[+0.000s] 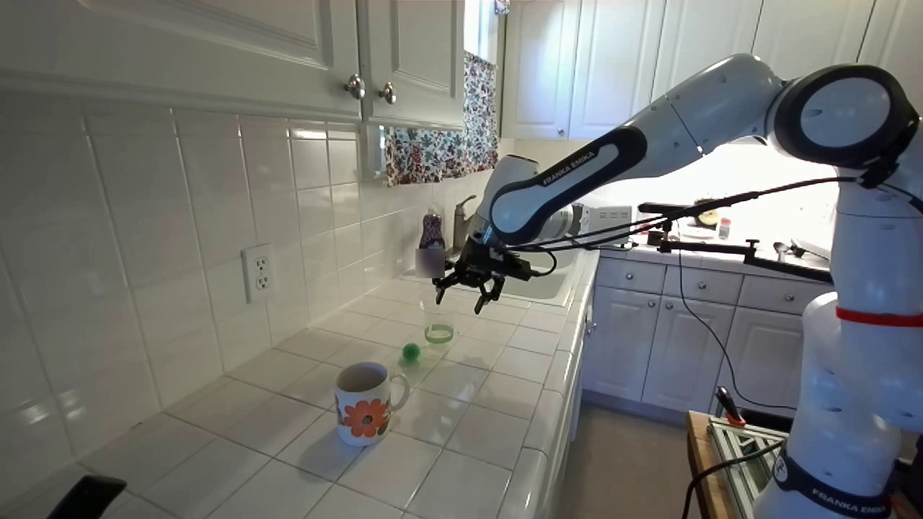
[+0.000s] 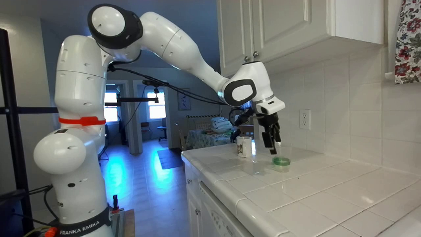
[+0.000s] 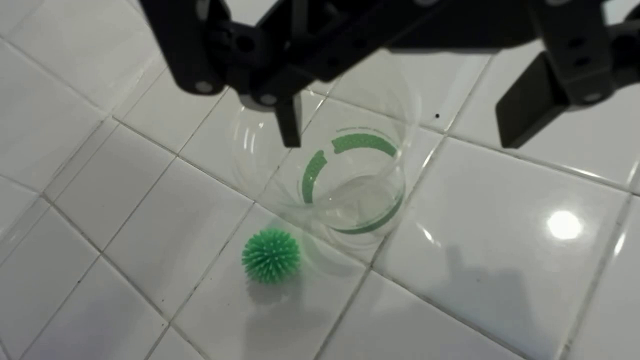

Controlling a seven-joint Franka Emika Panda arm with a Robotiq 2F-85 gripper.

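Note:
My gripper stands open above the counter, with nothing held between its fingers. Below it is a clear cup with a green band near its base; it stands on the tiles, and in the wrist view one fingertip overlaps its outline. A spiky green ball lies on the counter beside the cup, apart from it. Nearer the camera in exterior view 1, a white mug with an orange flower sits upright, its handle toward the right. The ball cannot be made out in exterior view 2.
The tiled wall with an outlet borders the counter. A sink and a dark bottle are beyond the cup. Cabinets hang over the counter. Bare tiles lie on the sink side, and the counter edge is open to the floor.

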